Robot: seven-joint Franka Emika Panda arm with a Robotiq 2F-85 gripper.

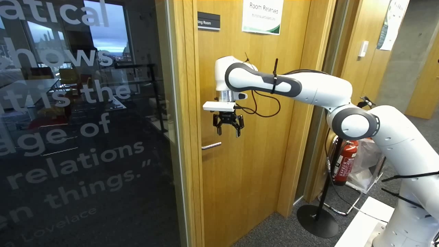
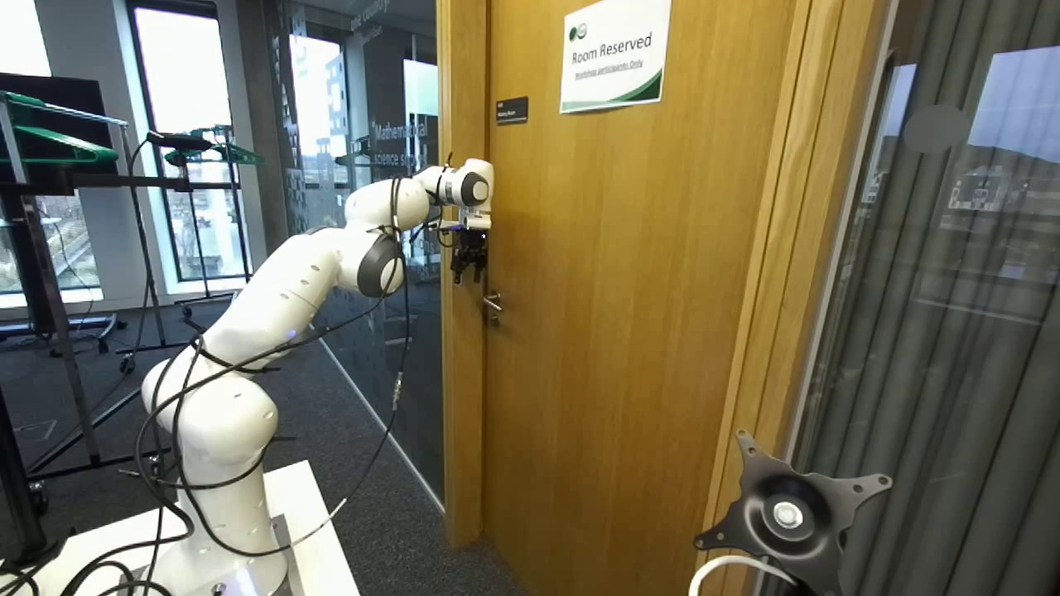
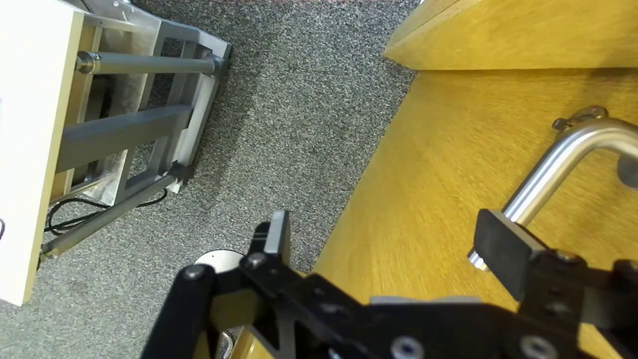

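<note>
My gripper [image 1: 228, 133] hangs fingers-down in front of the wooden door [image 1: 247, 177], above the metal lever handle [image 1: 212, 145]. Its fingers stand wide apart and hold nothing. In the wrist view the handle [image 3: 547, 170] runs diagonally at the right, its free end partly behind the right finger [image 3: 505, 254]; the left finger [image 3: 276, 234] is over bare floor. Exterior view 2 also has the gripper [image 2: 469, 273] higher than the handle [image 2: 493, 303], with a gap between. The door looks closed in its frame.
A glass wall [image 1: 90, 164] adjoins the door frame [image 1: 191, 123]. To the right are a black stand base [image 1: 317, 221] and a red fire extinguisher [image 1: 345, 162]. A monitor bracket [image 2: 790, 511] sits near the front right. Open carpet [image 3: 299, 137] lies between the arm's table [image 3: 30, 137] and the door.
</note>
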